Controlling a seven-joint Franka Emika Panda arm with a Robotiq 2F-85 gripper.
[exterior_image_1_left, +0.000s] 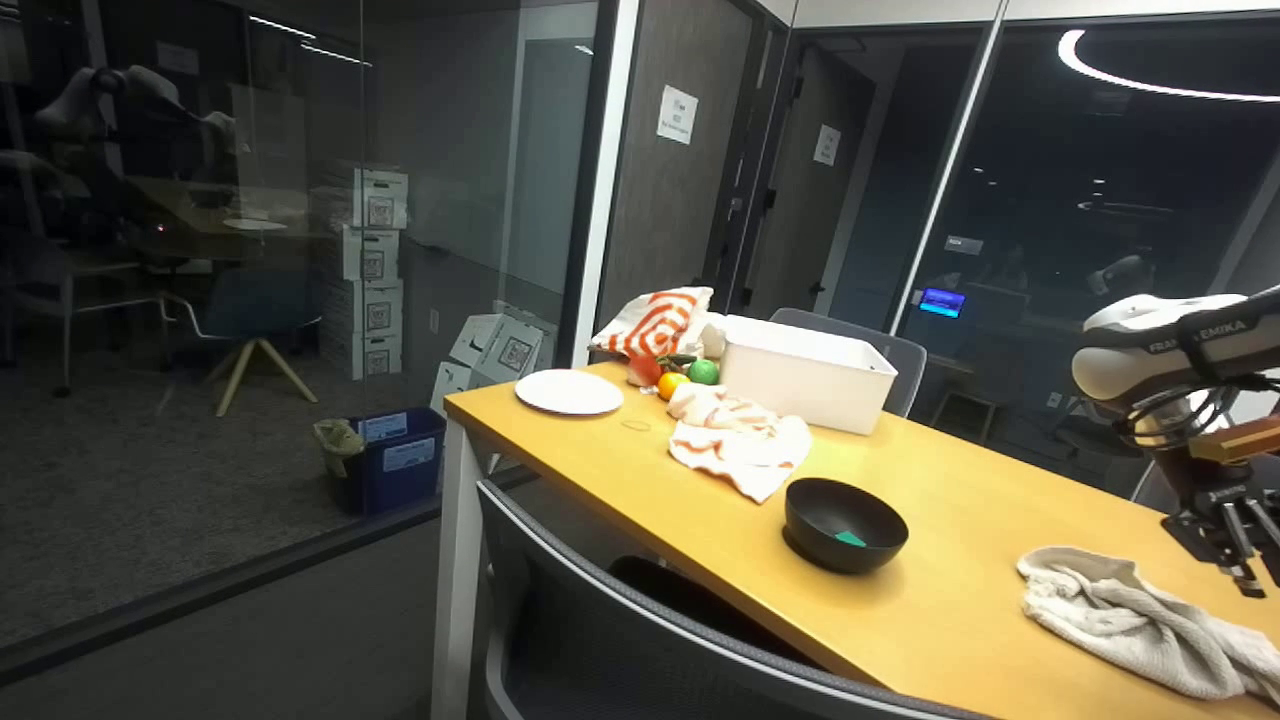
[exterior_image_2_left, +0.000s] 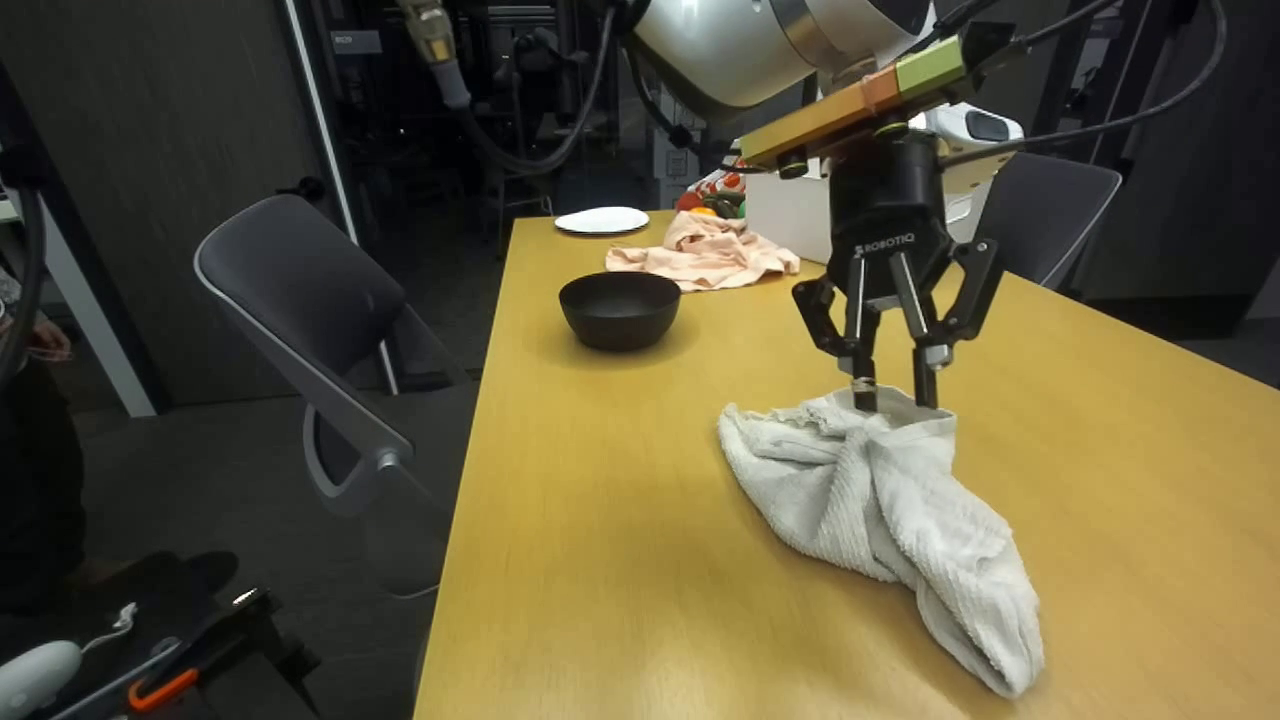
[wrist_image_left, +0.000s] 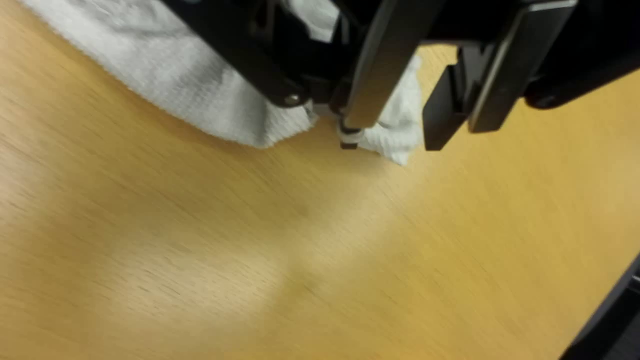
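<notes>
A crumpled white towel (exterior_image_2_left: 882, 516) lies on the near part of the wooden table, partly bunched with one end stretched toward the front. In exterior view 1 the same towel (exterior_image_1_left: 1140, 624) is crumpled at the right. Just over the towel's far edge hangs my gripper (exterior_image_2_left: 896, 396), pointing down, its fingers apart with no cloth pinched between them. In the wrist view a gap shows between the fingertips of the gripper, and part of the towel (wrist_image_left: 198, 78) lies behind and left of them. Whether the fingertips touch the cloth I cannot tell.
A black bowl (exterior_image_1_left: 845, 524) with something green inside stands mid-table. Farther off are an orange-patterned cloth (exterior_image_1_left: 740, 439), a white plate (exterior_image_1_left: 569, 391), a white bin (exterior_image_1_left: 801, 378) and several fruit-like items. Bare table surrounds the towel. Chairs stand along both sides.
</notes>
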